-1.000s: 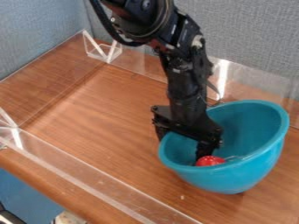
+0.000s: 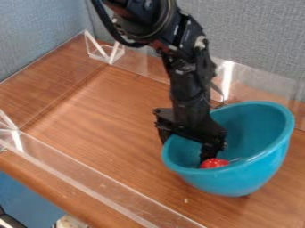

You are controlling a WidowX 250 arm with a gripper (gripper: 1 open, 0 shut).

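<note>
A teal bowl [image 2: 251, 174] sits at the right of the wooden table. My black gripper [image 2: 205, 150] reaches down over the bowl's left rim, its tip low inside the bowl. A small red object [image 2: 216, 164] lies on the bowl's floor at the gripper's tip. The fingertips are dark and partly hidden, so whether they are open, shut or touching the red object cannot be told.
Clear plastic walls [image 2: 107, 181] edge the wooden surface [image 2: 84, 107] at front and back. The left and middle of the table are free. Grey padded walls [image 2: 262, 44] stand behind.
</note>
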